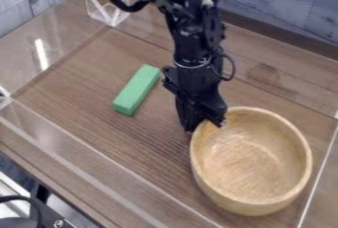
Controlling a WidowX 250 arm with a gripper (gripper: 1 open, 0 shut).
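Observation:
The black robot arm reaches down from the top to the middle of the table, where its gripper [199, 119] is low at the upper-left rim of a large cream oval bowl [251, 163]. The gripper looks shut; its fingertips are dark and small, and whether they touch the rim is hard to tell. The bowl is empty. A green rectangular block [136, 89] lies flat on the wooden table to the left of the gripper.
The wooden table [93, 138] is mostly clear at the left and lower left. A clear plastic piece [106, 5] is at the upper left edge. A wall runs along the back right, and a black cable is at the lower left corner.

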